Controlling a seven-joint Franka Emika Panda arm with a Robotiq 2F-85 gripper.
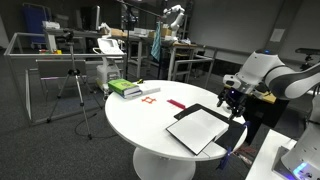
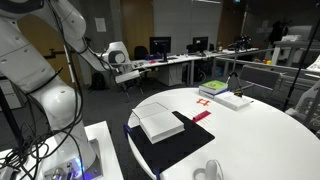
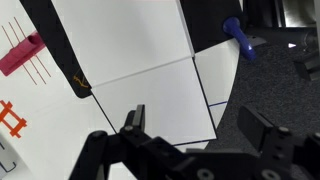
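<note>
A white box lies on a black mat near the round table's edge. From the other side, the box shows a pale inner area and a raised edge. In the wrist view, two white panels meet along a seam: the upper panel and the lower panel; whether the lower one is an opened flap is unclear. My gripper is over the lower panel, its dark fingers well apart and nothing visible between them. In the exterior view the gripper hangs above the mat, beside the box.
On the white table are a red object, an orange piece and a green book stack. A blue object is by the mat's edge. A white mug-like object is at the near edge.
</note>
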